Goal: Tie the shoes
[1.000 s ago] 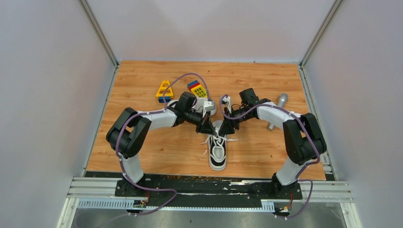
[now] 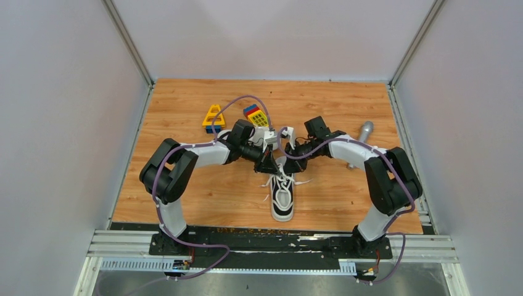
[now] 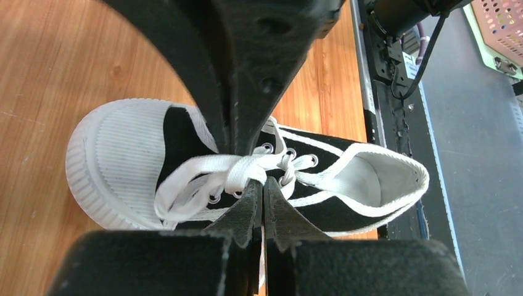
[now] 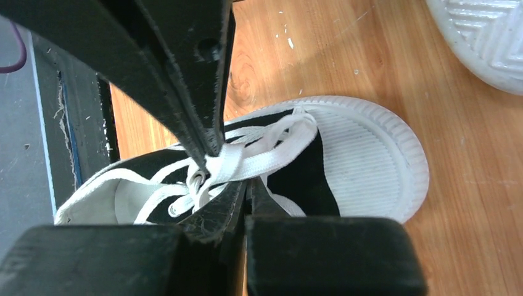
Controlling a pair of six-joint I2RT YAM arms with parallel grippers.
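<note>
The black-and-white shoe (image 2: 282, 206) stands upright at the table's front middle, its toe facing away beneath both grippers. My left gripper is shut at the lacing, with a white lace (image 3: 247, 171) at its fingertips. From the other side, my right gripper is shut right beside it, low over the tongue; nothing shows between its fingers. A lace loop (image 4: 284, 154) bulges toward the toe, just above the right fingertips. Loose lace ends (image 2: 303, 182) lie out to the sides. The other shoe's white sole (image 4: 487, 37) shows in the right wrist view.
A yellow-and-blue block toy (image 2: 214, 117) and a yellow-red-blue one (image 2: 256, 116) sit at the back left. Behind the right arm lies a grey dumbbell-like object (image 2: 366, 131). Bare wood lies either side of the shoe.
My right gripper has shifted left, closer to the left one over the shoe's lacing. The left arm is almost still, and the shoe stays in place.
</note>
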